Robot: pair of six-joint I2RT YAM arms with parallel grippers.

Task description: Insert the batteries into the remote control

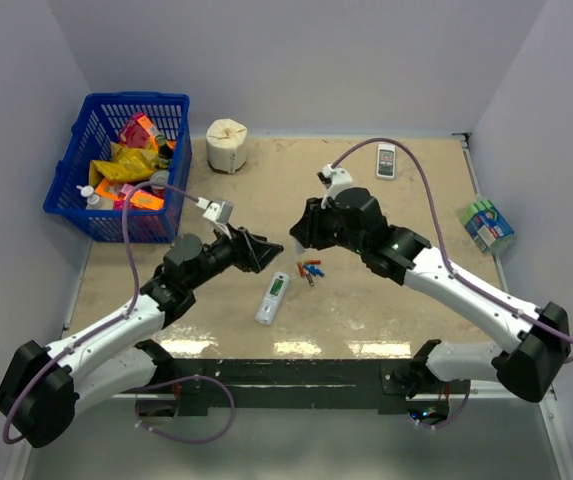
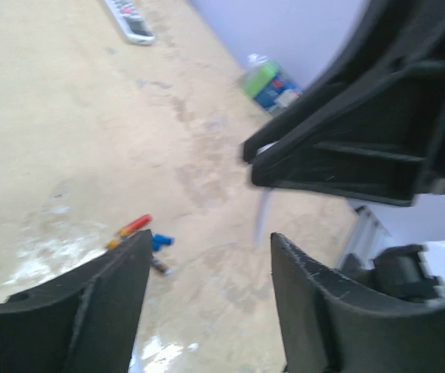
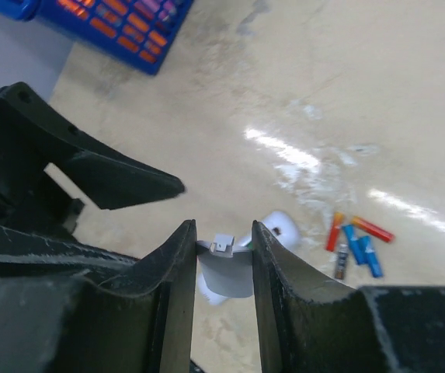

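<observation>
The white remote (image 1: 272,298) lies on the table with its back up and its battery compartment open, partly hidden in the right wrist view. My right gripper (image 1: 302,231) is shut on a small white piece (image 3: 225,272), which looks like a battery cover, and holds it above the table. My left gripper (image 1: 262,250) stands open just left of it, nothing visible between its fingertips. Several loose batteries, red (image 3: 373,229), blue (image 3: 370,256) and dark (image 3: 342,261), lie on the table beside the remote.
A blue basket of goods (image 1: 86,140) fills the back left, with a white roll (image 1: 226,148) beside it. Another remote (image 1: 386,162) lies at the back right, and a green-blue pack (image 1: 486,226) at the right wall. The table front is fairly clear.
</observation>
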